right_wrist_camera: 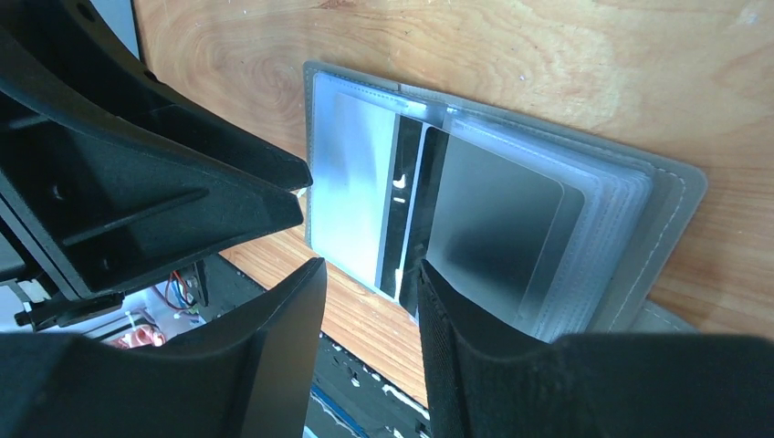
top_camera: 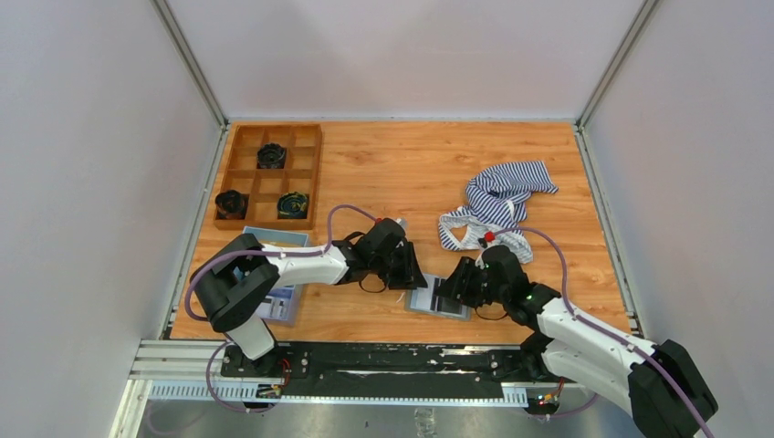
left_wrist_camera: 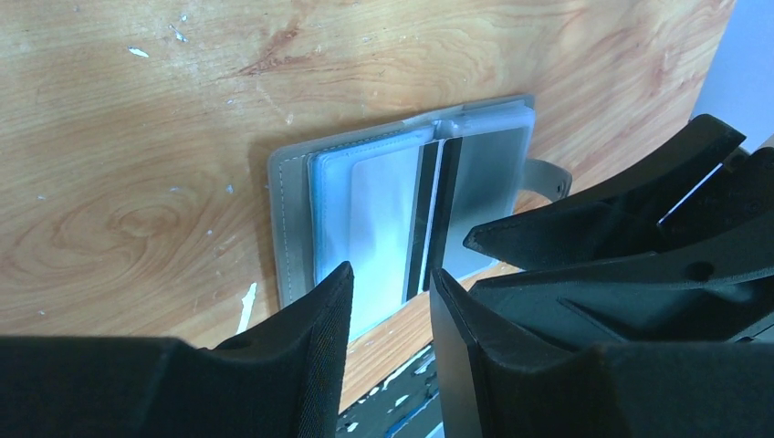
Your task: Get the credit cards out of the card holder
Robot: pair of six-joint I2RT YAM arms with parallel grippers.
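The card holder [top_camera: 440, 297] lies spread open on the wood near the table's front edge, its grey cover [left_wrist_camera: 287, 210] framing clear sleeves. In the left wrist view, a pale card [left_wrist_camera: 388, 201] shows in one sleeve and a dark-striped grey card [left_wrist_camera: 482, 182] in the other. My left gripper is over the holder's near left part, fingers parted and nothing between them. From the right, my right gripper hangs over the holder, also open and empty; the grey card [right_wrist_camera: 502, 219] fills the sleeve ahead of it. Whether any fingertip touches the holder cannot be told.
A striped cloth [top_camera: 507, 196] lies behind the right arm. At the back left is a wooden tray [top_camera: 260, 173] with dark rolled items, and a blue box [top_camera: 285, 306] stands partly under the left arm. The table's middle is clear.
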